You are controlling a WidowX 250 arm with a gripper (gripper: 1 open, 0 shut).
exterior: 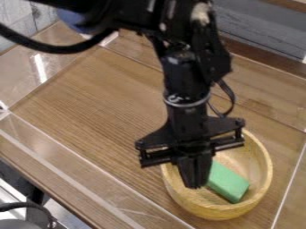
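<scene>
A black robot arm reaches down from the top of the view to my gripper (191, 170), which hangs over the left part of a yellow bowl (219, 209) at the lower right. The gripper looks shut, with nothing visible between its fingers. A green block (228, 182) lies inside the bowl, to the right of the fingertips. The arm hides part of the bowl's far side.
The wooden tabletop (84, 112) is clear to the left. A blue part of the arm is partly visible at the top left. Black cable shows at the lower left corner.
</scene>
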